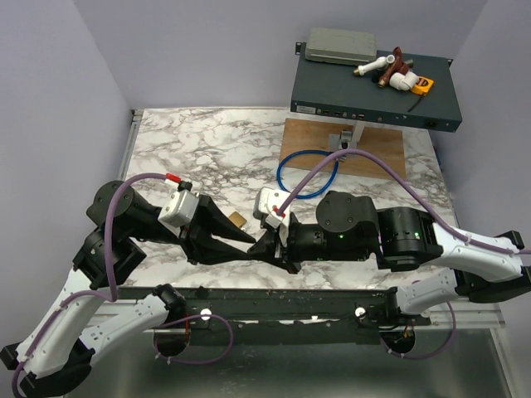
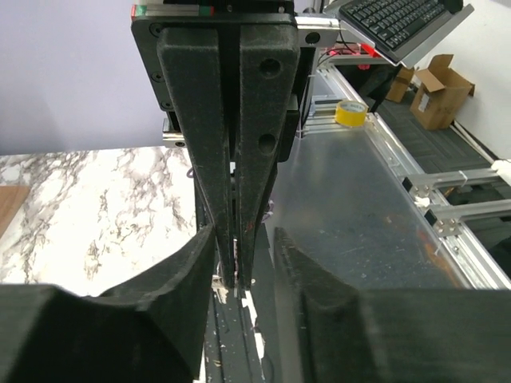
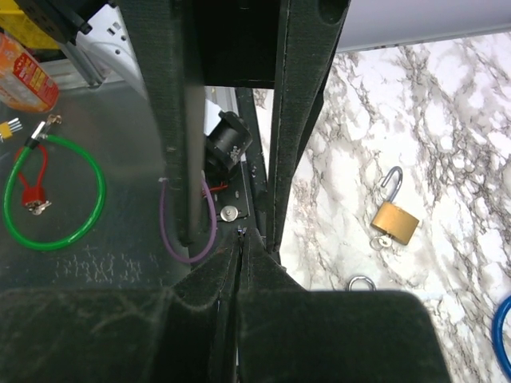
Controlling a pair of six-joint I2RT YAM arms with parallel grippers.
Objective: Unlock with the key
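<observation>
The tips of my two grippers meet above the table's front part in the top view. My left gripper is parted, its two fingers on either side of the right gripper's tips. My right gripper is shut, its long black fingers pressed together. A tiny bright speck shows at its tip; whether that is a key, I cannot tell. On the marble lies a brass padlock (image 3: 395, 223), its shackle (image 3: 392, 182) swung open and a small key-like piece (image 3: 382, 242) at its bottom. In the top view the padlock (image 1: 238, 219) shows partly behind the left gripper.
A metal ring (image 3: 362, 283) lies near the padlock. Farther back a blue cable loop (image 1: 280, 177) runs to a wooden board (image 1: 386, 157). Above the board stands a dark box (image 1: 332, 85) with parts on top. The marble at the left back is clear.
</observation>
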